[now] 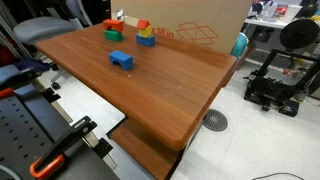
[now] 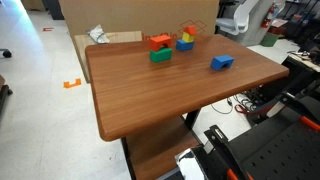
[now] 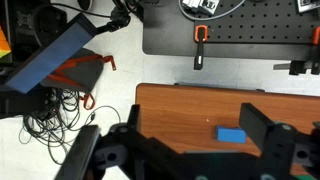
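Note:
A blue arch-shaped block (image 1: 120,60) lies by itself on the wooden table (image 1: 180,90). Farther back, a red block (image 2: 160,42) rests on a green block (image 2: 161,55). Beside that pair stands a small tower: a blue block (image 1: 146,41) at the bottom, a yellow block (image 1: 146,32) above it and an orange-red piece on top. From the wrist view, my gripper hangs high over the table edge with its black fingers wide apart and nothing between them. The single blue block (image 3: 231,134) shows below, toward the right finger; the stacks are out of that view.
A cardboard panel (image 1: 190,22) stands behind the table. The dark perforated base plate (image 3: 240,30) with orange-handled clamps borders one side. Cables (image 3: 62,115) lie on the floor. Much of the table top is bare.

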